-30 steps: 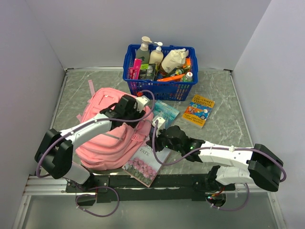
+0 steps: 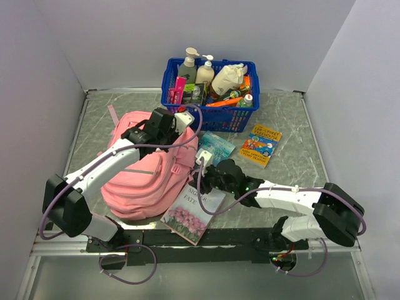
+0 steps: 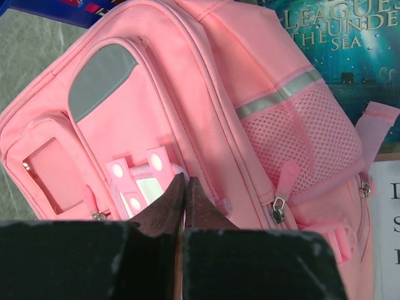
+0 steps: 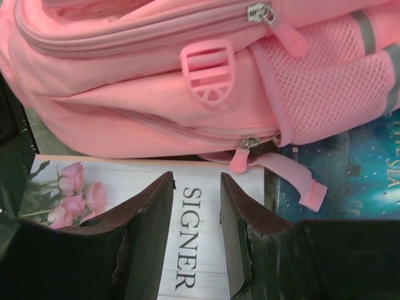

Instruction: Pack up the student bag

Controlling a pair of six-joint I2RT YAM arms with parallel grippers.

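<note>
The pink backpack (image 2: 137,181) lies on its back at the left of the worktop, its front pockets and zips upward. My left gripper is above the bag's front pocket, shut, with nothing seen held between its fingers. My right gripper stands part open over the white SIGNER FATE book (image 2: 190,215), beside the bag's lower side with its buckle (image 4: 207,75). A teal sea book (image 2: 215,147) lies partly beside the bag, and a yellow TREEHOUSE book (image 2: 261,147) lies to the right.
A blue basket (image 2: 228,119) full of bottles, cartons and other items stands at the back. The worktop (image 2: 294,162) is bare around the yellow book. Grey walls enclose the sides and back.
My left gripper has moved a little toward the back left, over the bag. The right gripper has shifted slightly left, and its arm has changed pose.
</note>
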